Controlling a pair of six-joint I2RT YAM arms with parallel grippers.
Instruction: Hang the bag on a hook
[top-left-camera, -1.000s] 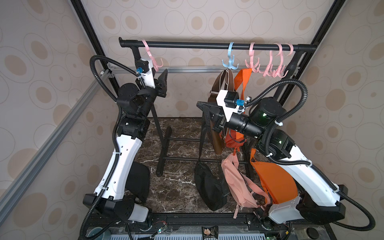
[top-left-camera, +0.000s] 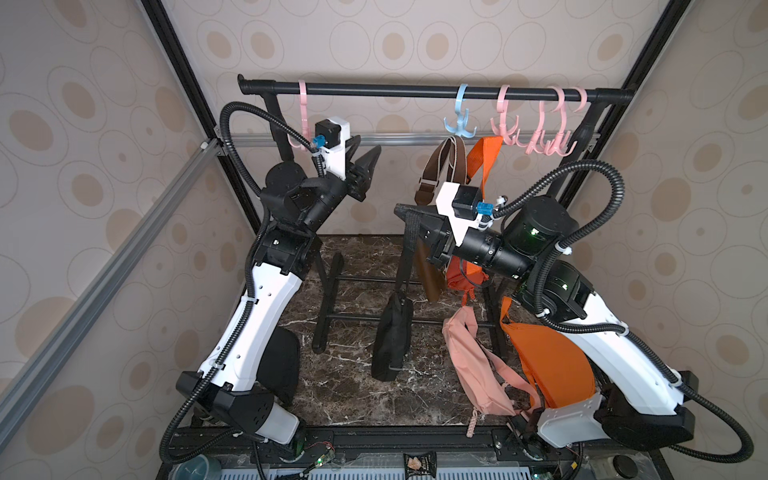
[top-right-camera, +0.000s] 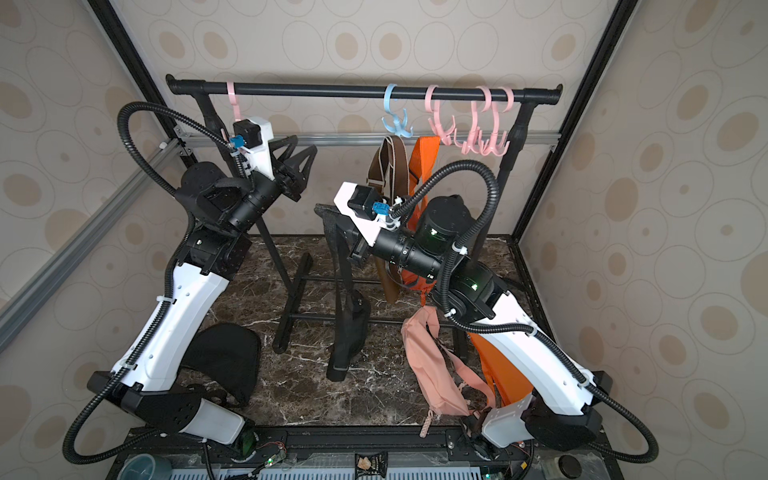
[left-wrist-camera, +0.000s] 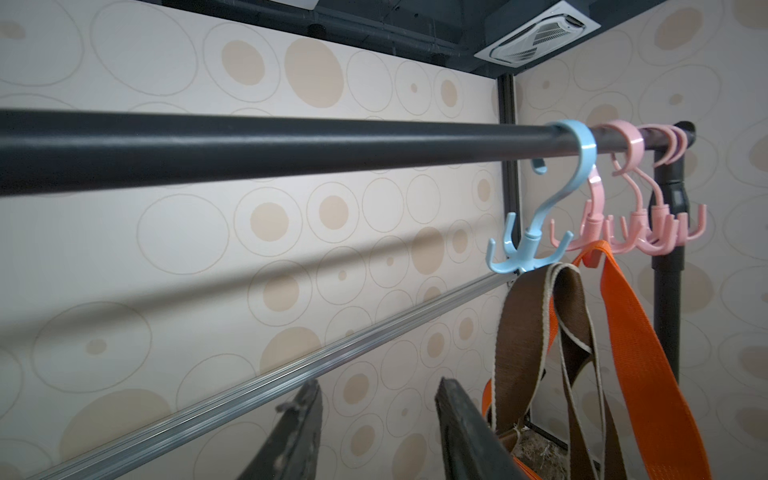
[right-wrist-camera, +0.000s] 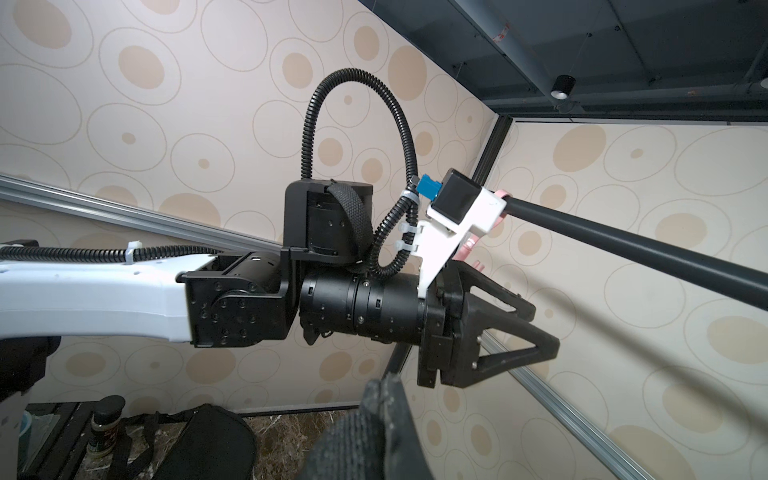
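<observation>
A black bag (top-left-camera: 392, 340) hangs edge-on above the floor by its strap (top-left-camera: 409, 252). My right gripper (top-left-camera: 402, 211) is shut on that strap near its top, at mid-height in front of the rack. In the right wrist view dark strap cloth lies by the shut fingers (right-wrist-camera: 392, 424). High on the left, my left gripper (top-left-camera: 368, 145) stands part open below the rail, empty between its fingers. A pink hook (top-left-camera: 304, 108) hangs just behind the left wrist. Right of centre hangs a light blue hook (top-left-camera: 461, 120), apart from both grippers.
Several pink hooks (top-left-camera: 504, 120) crowd the right end of the rail (top-left-camera: 384, 89). Brown (top-left-camera: 436, 164) and orange (top-left-camera: 485, 156) straps hang below the hooks. A pink bag (top-left-camera: 477, 364), orange bag (top-left-camera: 552, 364) and dark bag (top-left-camera: 278, 364) lie low. The rail's middle is bare.
My left gripper has moved right and slightly toward the front, its fingers now visibly apart. The left pink hook, tilted before, hangs straight. The black bag has swung and turned edge-on; the right arm barely moved.
</observation>
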